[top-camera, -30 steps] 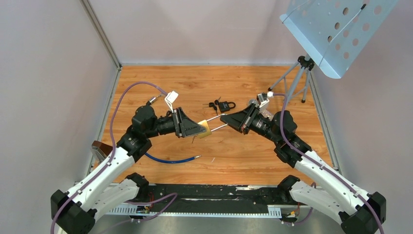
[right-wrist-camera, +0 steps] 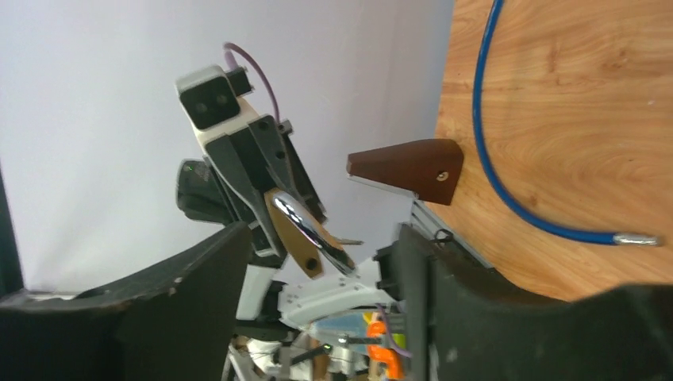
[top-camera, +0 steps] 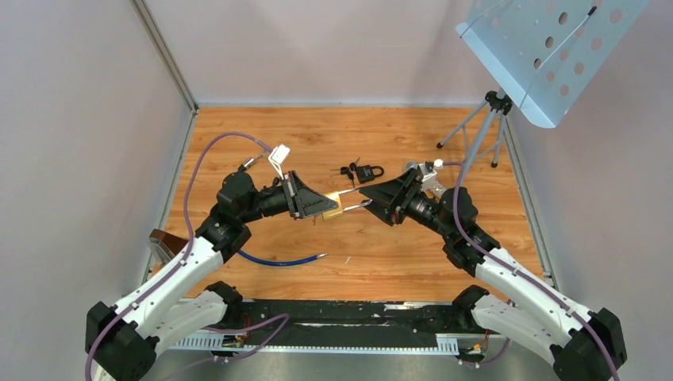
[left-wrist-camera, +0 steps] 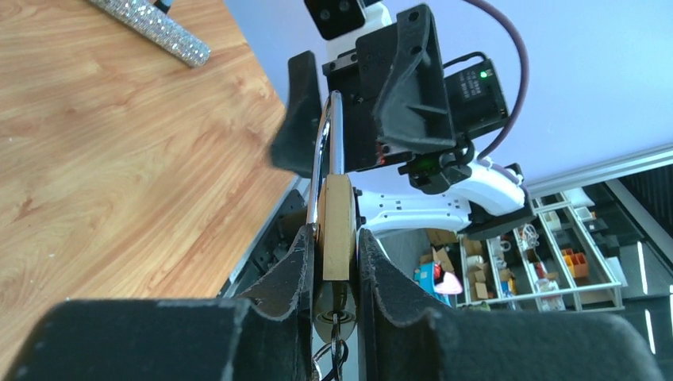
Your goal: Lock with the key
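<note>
A brass padlock (top-camera: 332,208) is held up in the air by my left gripper (top-camera: 324,206), which is shut on its body. In the left wrist view, the padlock (left-wrist-camera: 338,226) stands on edge between the fingers, its long steel shackle (left-wrist-camera: 336,131) pointing away. A key ring (left-wrist-camera: 337,349) hangs at the lock's lower end, where part of the key shows. Opposite, my right gripper (top-camera: 363,196) is at the shackle's curved end. Its fingers (right-wrist-camera: 226,266) stand apart, and the shackle (right-wrist-camera: 313,230) shows in the gap between them, gripped by neither.
On the table behind the arms lies a black padlock (top-camera: 369,173) with keys (top-camera: 348,172). A blue cable (top-camera: 282,262) lies toward the front left. A tripod (top-camera: 484,131) stands at the back right. Bare wood surrounds these things.
The right gripper shifted a little, staying at the shackle's end. The left gripper and brass padlock have barely moved.
</note>
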